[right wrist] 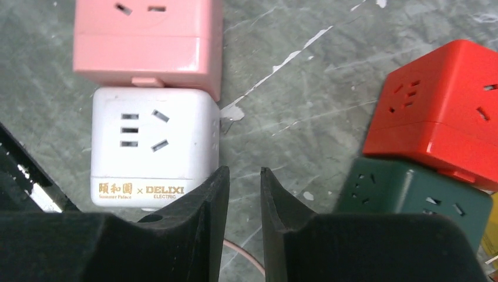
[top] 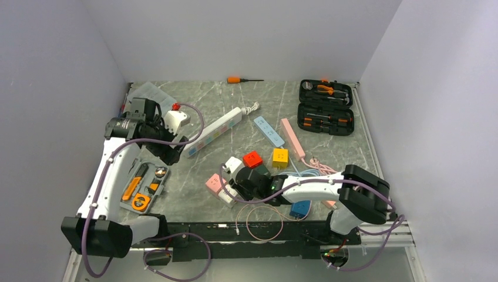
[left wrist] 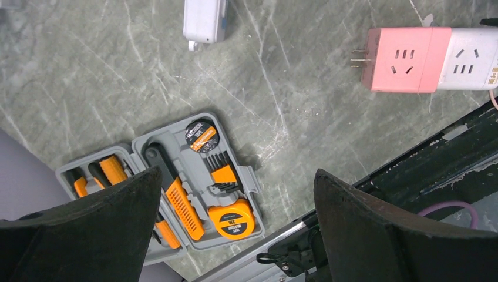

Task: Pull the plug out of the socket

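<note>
A pink cube socket [left wrist: 405, 61] with prongs on its left side adjoins a white cube socket [left wrist: 467, 59] at the near middle of the table. My left gripper hangs high at the left, open and empty, above the grey toolbox's side. My right gripper is over the white cube's right edge, its fingertips a narrow gap apart, with nothing seen held. In the top view the right arm partly hides both cubes.
Red [right wrist: 431, 100] and green [right wrist: 405, 200] cubes lie to the right. A long power strip [top: 214, 132] lies behind, a grey toolbox [top: 144, 188] at the left, a black toolbox [top: 326, 108] at the back right. Thin cables lie near the front edge.
</note>
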